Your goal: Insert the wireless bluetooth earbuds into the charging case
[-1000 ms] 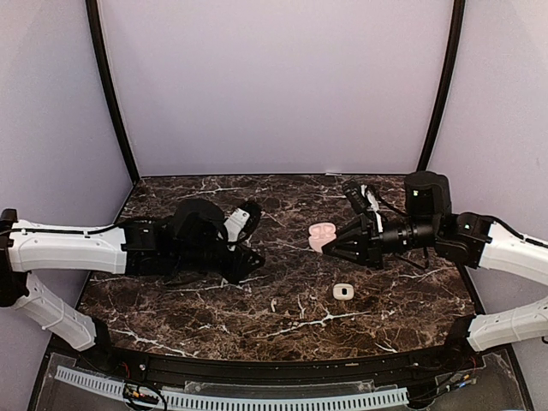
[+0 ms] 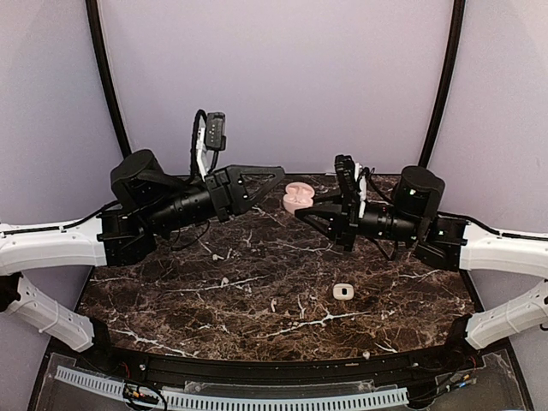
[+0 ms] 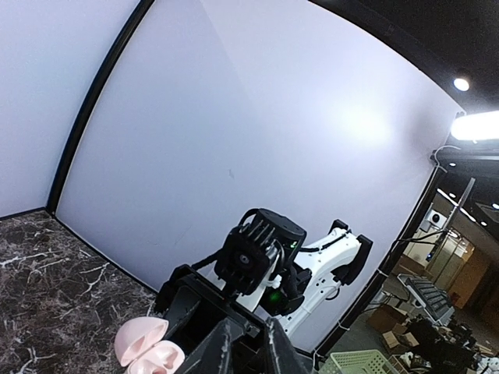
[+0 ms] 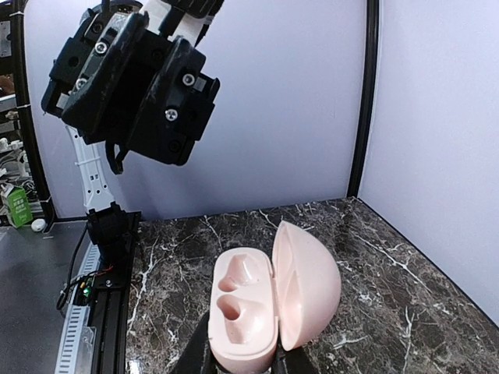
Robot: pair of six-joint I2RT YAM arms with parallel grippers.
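My right gripper [image 2: 301,214] is shut on the pink charging case [image 2: 298,197], held up with its lid open; in the right wrist view the case [image 4: 242,315] shows empty-looking earbud hollows facing up. My left gripper [image 2: 276,175] is raised just left of and above the case; its fingertips sit at the bottom of the left wrist view, close together, with the case [image 3: 148,347] beside them. Whether anything is between the left fingers is too small to tell.
A small white square object [image 2: 342,291] lies on the dark marble table [image 2: 214,317], front right of centre. The table is otherwise largely clear, bounded by pale walls and a black front rail [image 2: 257,368].
The left gripper has risen and moved right toward the case. The right gripper has lifted the case higher and moved it slightly left.
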